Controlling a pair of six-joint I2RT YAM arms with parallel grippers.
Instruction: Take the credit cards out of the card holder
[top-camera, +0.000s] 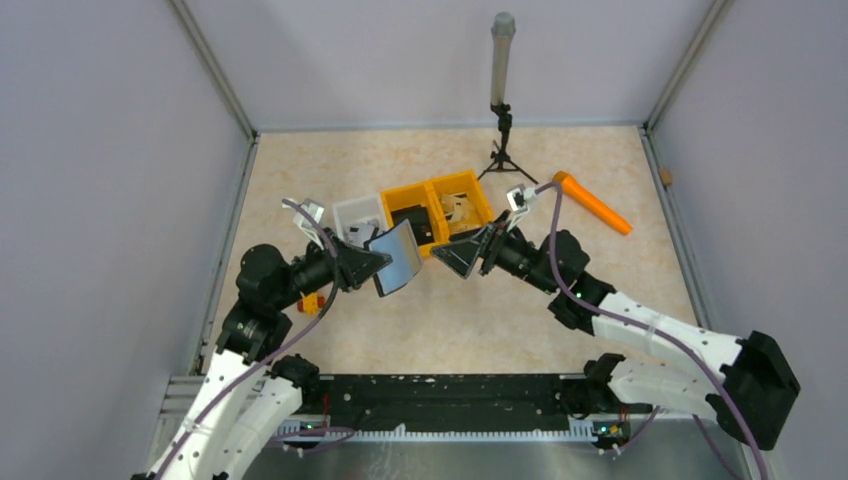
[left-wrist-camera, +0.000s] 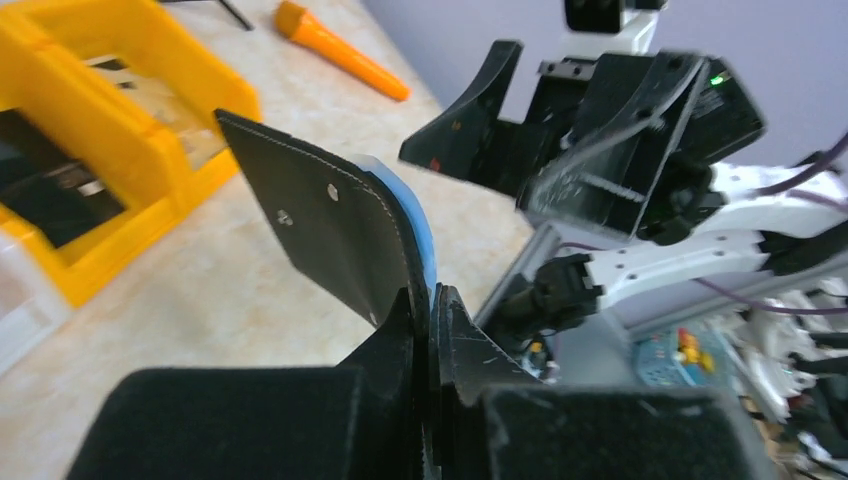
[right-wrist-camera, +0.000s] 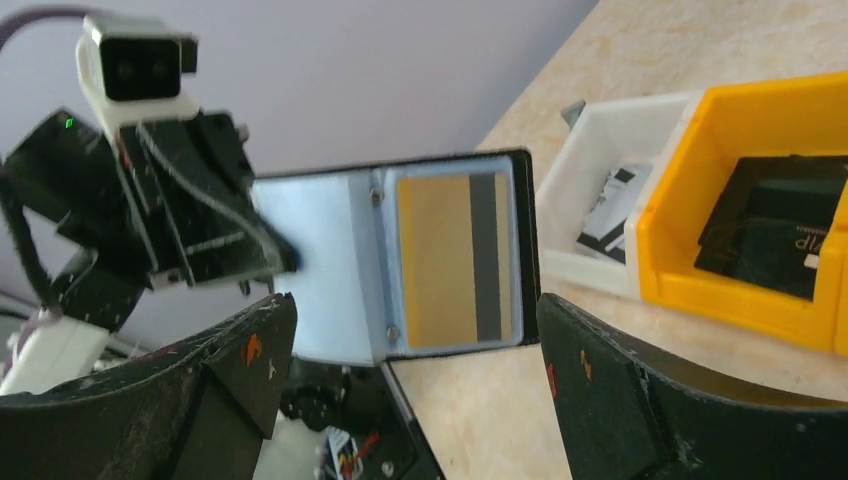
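The card holder (top-camera: 398, 258) is held upright by my left gripper, which is shut on its edge. In the right wrist view the holder (right-wrist-camera: 455, 255) stands open, with light blue inner panels and a tan card with a dark stripe in its right-hand side. My right gripper (top-camera: 470, 248) is open just to the right of the holder, facing it, with the fingers (right-wrist-camera: 650, 400) apart and nothing between them.
Below the grippers are a white bin (right-wrist-camera: 575, 240) and orange bins (top-camera: 455, 185) holding dark and pale items. An orange microphone (top-camera: 595, 203) lies at the back right, near a tripod (top-camera: 500, 150). The front of the table is clear but for a small yellow and red object at the left, beside the left arm.
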